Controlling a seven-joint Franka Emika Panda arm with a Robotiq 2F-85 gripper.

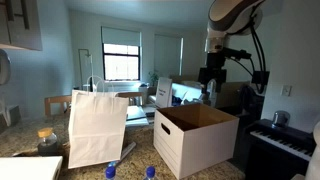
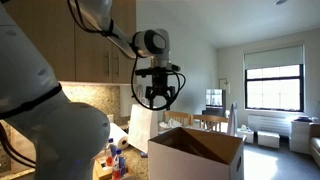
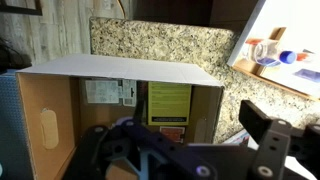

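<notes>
My gripper (image 1: 212,78) hangs above an open-topped box (image 1: 190,148), which is white outside and brown inside and has a handle hole in one side. In the second exterior view the gripper (image 2: 155,88) is also over the box (image 2: 222,165), pointing down and clear of its rim. Looking down in the wrist view, the gripper's fingers (image 3: 262,128) stand wide apart, with nothing visibly held between them. Beneath them, inside the box, is a yellow printed item (image 3: 170,103). A pale printed label (image 3: 103,91) shows beside it. The lower part of the box interior is hidden by the gripper.
A white paper bag (image 1: 97,128) stands on the speckled counter (image 3: 160,40) beside the box. Bottles with blue caps (image 1: 150,172) stand near the front. A dark keyboard (image 1: 280,143) is to the right. Chairs (image 2: 209,122) stand behind the box.
</notes>
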